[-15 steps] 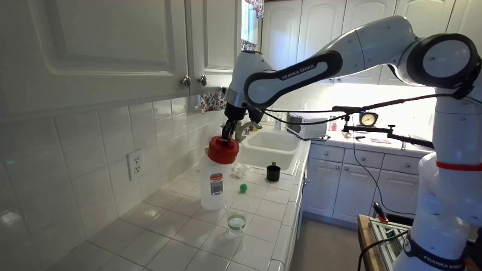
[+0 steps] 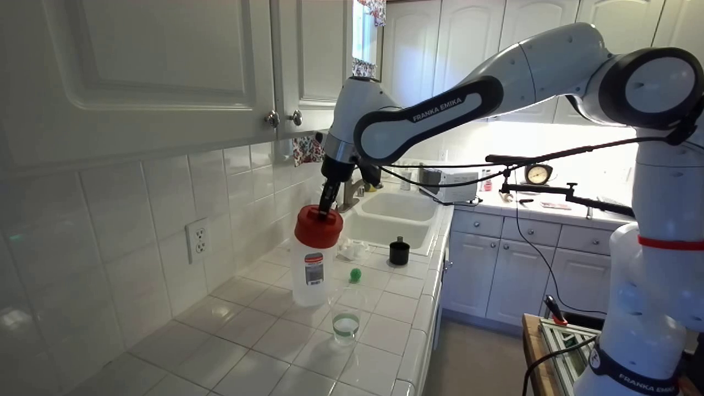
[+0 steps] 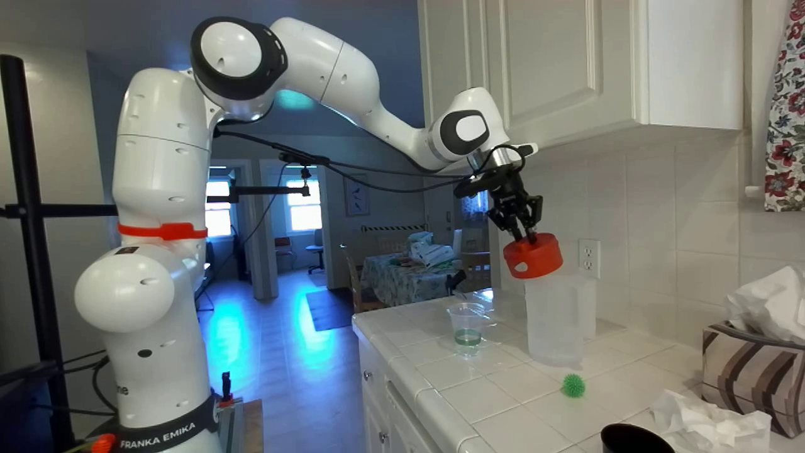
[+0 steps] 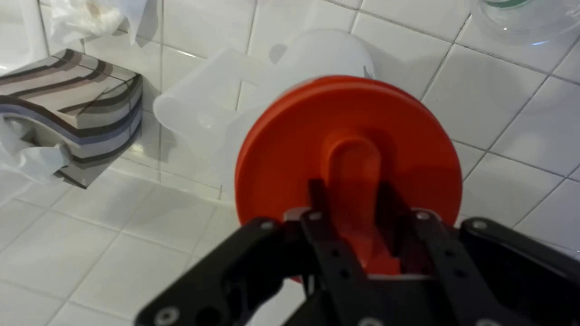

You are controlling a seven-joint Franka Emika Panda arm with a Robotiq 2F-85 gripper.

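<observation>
A red lid [image 2: 319, 226] is held by its raised grip, on which my gripper is shut. Below it stands a translucent pitcher [image 3: 555, 324], upright on the counter, its handle toward the tiled wall. The lid is tilted at the pitcher's mouth and looks shifted off its centre in exterior view 2. Whether the two touch I cannot tell. Seen from the wrist, the lid covers most of the pitcher, and the grip [image 4: 353, 174] runs between the black fingers.
Nearby on the tiles are a clear cup [image 2: 345, 326] with a green band, a green spiky ball [image 3: 573, 385] and a black cup [image 2: 399, 252]. A striped tissue box [image 3: 756, 377] stands by the wall. Cabinets [image 2: 158, 72] hang above; the sink [image 2: 386, 231] lies beyond.
My gripper and the lid have moved slightly left and down in exterior view 1. The pitcher has hardly moved.
</observation>
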